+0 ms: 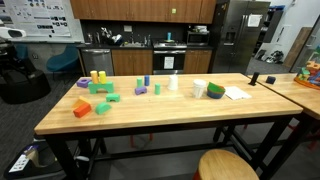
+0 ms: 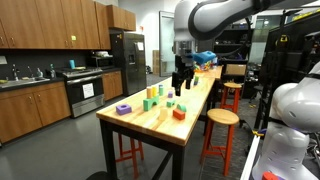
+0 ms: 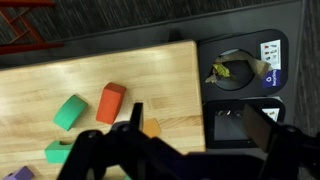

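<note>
High above the end of the wooden table (image 3: 175, 75), my gripper (image 2: 182, 89) points down, clear of every block. The wrist view has its dark fingers spread wide at the lower edge, with nothing held in the open gripper. Below and to the left lie a red-orange block (image 3: 111, 102), a green block (image 3: 70, 112) and another green block (image 3: 57, 152). A finger partly covers an orange piece (image 3: 151, 128). From the front, the red-orange block (image 1: 82, 109) sits near the table's left end.
Yellow cylinders (image 1: 94, 76), a purple block (image 1: 140, 90), a white cup (image 1: 173, 82), a mug (image 1: 199, 88) and a green bowl (image 1: 215, 90) stand along the table. Its front middle is bare. Beyond the table edge are black bins (image 3: 232, 100); a stool (image 1: 226, 165) stands in front.
</note>
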